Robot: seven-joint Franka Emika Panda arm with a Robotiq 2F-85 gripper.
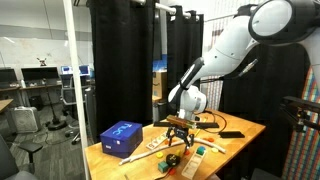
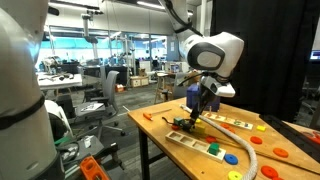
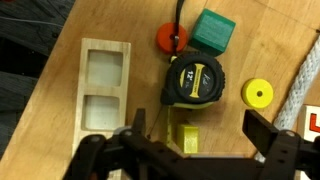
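Note:
My gripper stands open, with its two dark fingers (image 3: 272, 140) apart at the bottom of the wrist view. Ahead of them lies a black-and-yellow tape measure (image 3: 194, 80) with a dark strap running up from it. A small yellow block (image 3: 188, 138) sits just below the tape measure, within the gap as seen from above. In exterior view 1 the gripper (image 1: 181, 131) hangs over the table's objects, pointing down. Exterior view 2 shows the gripper (image 2: 208, 103) above the cluttered middle of the table. Its exact height is hard to judge.
Left of the tape measure lies a wooden tray (image 3: 105, 85) with compartments. A green block (image 3: 210, 32), red disc (image 3: 172, 38) and yellow disc (image 3: 257, 93) are close by. A pale rope (image 3: 297, 95) lies at right. The blue box (image 1: 122, 138) stands on the table's left.

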